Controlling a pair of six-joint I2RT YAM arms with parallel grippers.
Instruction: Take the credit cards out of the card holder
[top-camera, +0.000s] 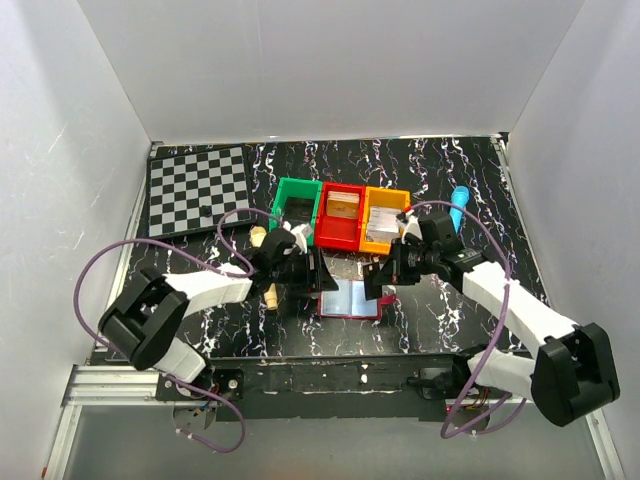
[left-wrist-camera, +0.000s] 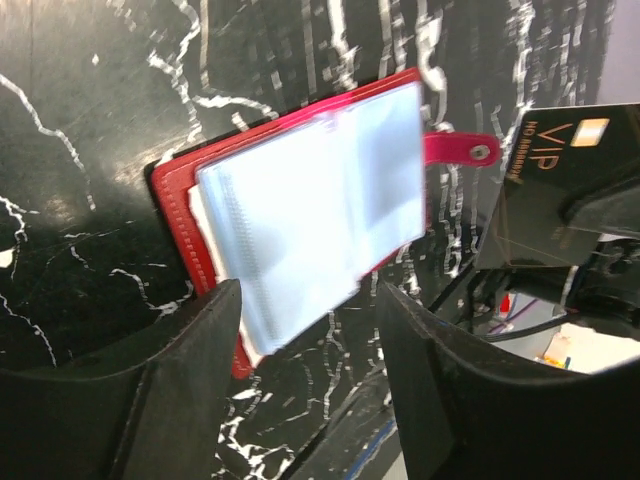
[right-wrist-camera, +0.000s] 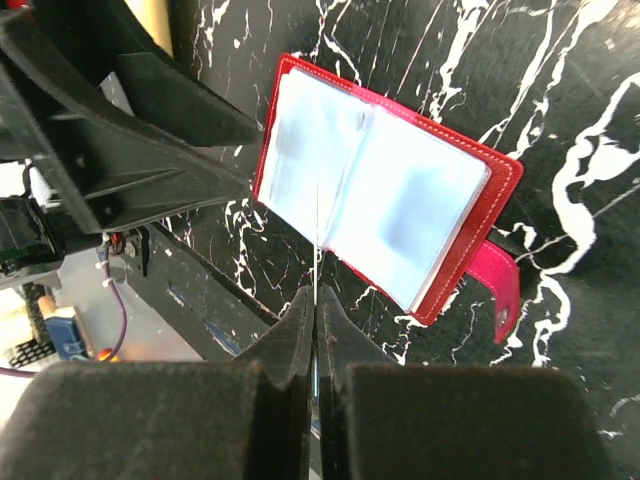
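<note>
A red card holder (top-camera: 350, 299) lies spread open on the marble-patterned table, its pale sleeves (left-wrist-camera: 290, 220) facing up and its snap strap (right-wrist-camera: 497, 285) pointing out at one end. My right gripper (top-camera: 383, 268) is shut on a black VIP card (left-wrist-camera: 545, 185), which is held clear above the holder's right part. Seen from the right wrist, that card (right-wrist-camera: 317, 235) is edge-on, a thin line rising from between the fingertips. At the holder's left end, my left gripper is part open, with nothing held between its fingers.
Behind the holder stand a green bin (top-camera: 296, 190), a red bin (top-camera: 345, 243) and a yellow bin (top-camera: 388, 192); the red and yellow ones contain pale items. A chessboard (top-camera: 197, 188) lies back left, a blue object (top-camera: 459, 200) back right. Bare table shows in front.
</note>
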